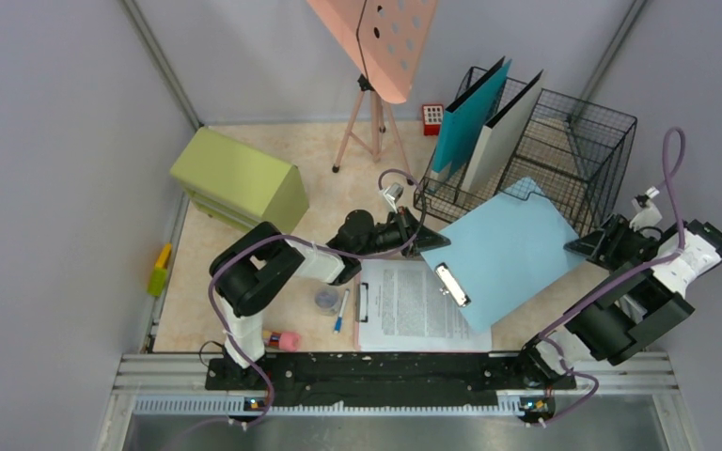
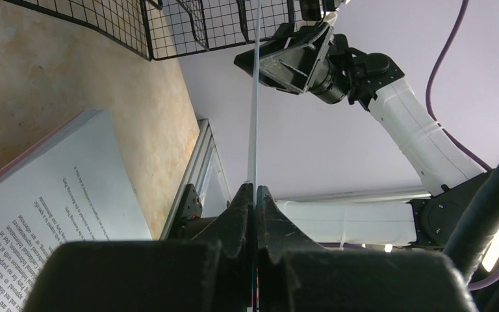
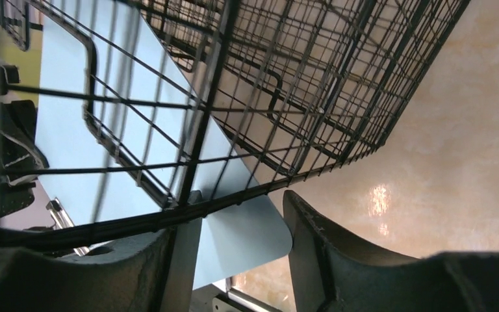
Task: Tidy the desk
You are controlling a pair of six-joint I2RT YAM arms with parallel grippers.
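Observation:
A light blue clipboard (image 1: pixel 498 254) hangs tilted in front of the wire rack (image 1: pixel 602 127). My left gripper (image 1: pixel 437 241) is shut on its left edge; in the left wrist view the board shows edge-on between the fingers. My right gripper (image 1: pixel 575 246) is at the board's right corner. In the right wrist view that corner (image 3: pixel 247 237) lies between its part-open fingers, behind blurred rack wires; whether they grip it I cannot tell. A second clipboard with printed paper (image 1: pixel 423 310) lies on the desk below.
Two folders (image 1: pixel 470 117) stand in the rack. A green box (image 1: pixel 235 183), a clear cup (image 1: pixel 328 301), a pen (image 1: pixel 342 310), a pink item (image 1: pixel 287 340) and a red holder (image 1: pixel 432 119) are on the desk. A pink stand is at the back.

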